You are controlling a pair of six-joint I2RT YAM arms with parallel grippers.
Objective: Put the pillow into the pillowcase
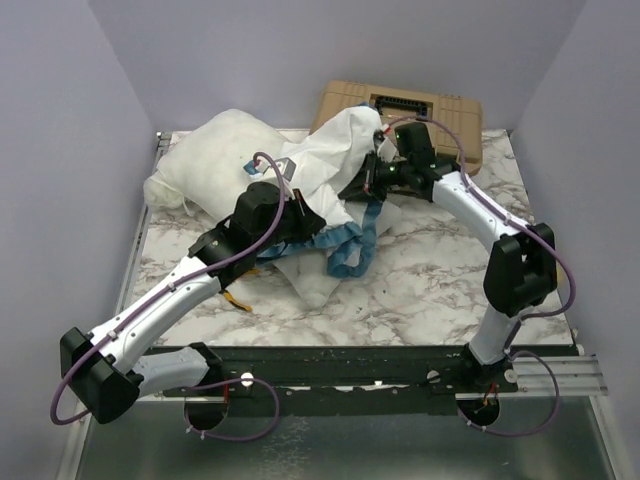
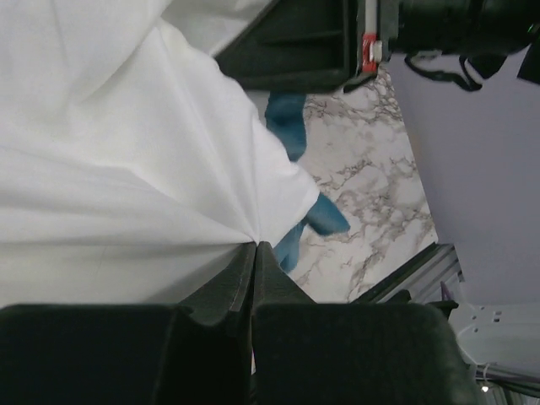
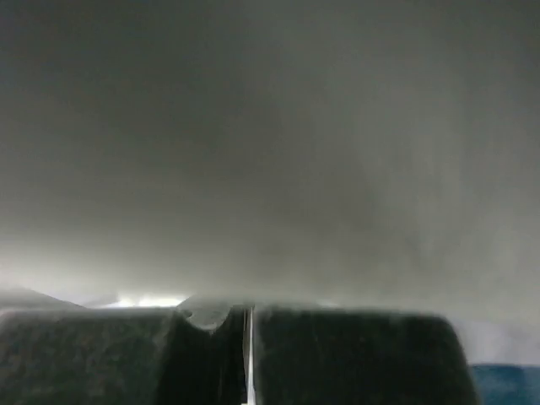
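A white pillowcase with blue trim [image 1: 325, 150] lies crumpled at the middle of the table, over the lower part of the white pillow [image 1: 220, 150]. My left gripper is shut on a pinched fold of the white pillowcase fabric. My right gripper [image 1: 362, 180] is shut at the pillowcase's right side, tucked against the fabric; the right wrist view is filled by blurred white cloth, so what lies between its fingers is hidden. Part of the white fabric also hangs below the blue trim toward the front.
A tan hard case [image 1: 450, 118] lies at the back right. Yellow-handled tool [image 1: 236, 300] sits at the front left. Bare marble tabletop [image 1: 450, 290] shows at the right and front.
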